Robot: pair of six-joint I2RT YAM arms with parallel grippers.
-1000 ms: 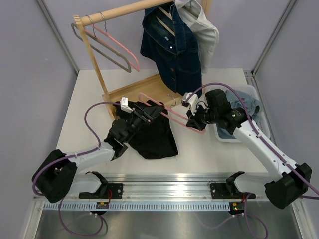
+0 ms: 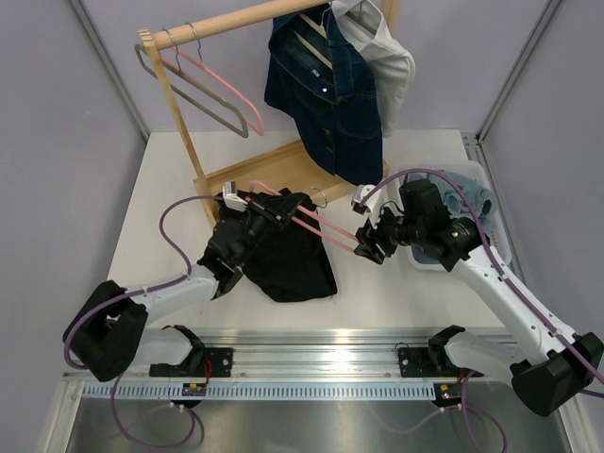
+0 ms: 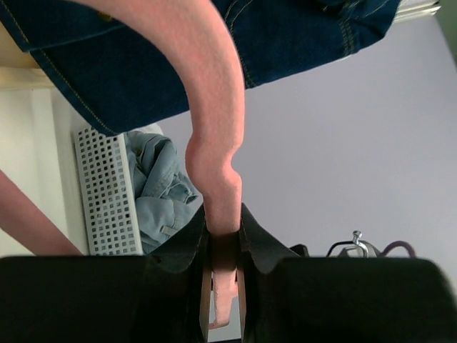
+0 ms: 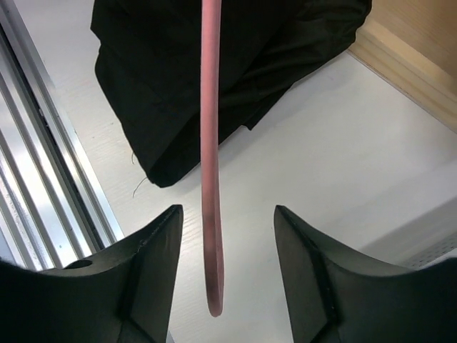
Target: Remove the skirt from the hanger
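Observation:
A pink hanger (image 2: 326, 228) is held aslant above the table, its metal hook (image 2: 320, 197) on the far side. My left gripper is shut on one end of it. The other end of the hanger (image 4: 210, 214) reaches between the fingers of my right gripper, which stands open, clear of it on both sides. The black skirt (image 2: 293, 272) lies crumpled on the table, below the hanger and partly under my left arm. In the right wrist view the hanger passes over the skirt (image 4: 161, 86). Whether cloth touches the held end is hidden.
Behind stands a wooden rack (image 2: 250, 14) with empty hangers at left and a dark denim garment (image 2: 321, 85) and a white one at right. A white basket (image 2: 429, 264) with blue cloth is beside my right arm. The table's front middle is clear.
The hanger has shifted left, and its right end no longer sticks out past my right gripper. That gripper has moved slightly right and toward the front. The skirt has stayed in place.

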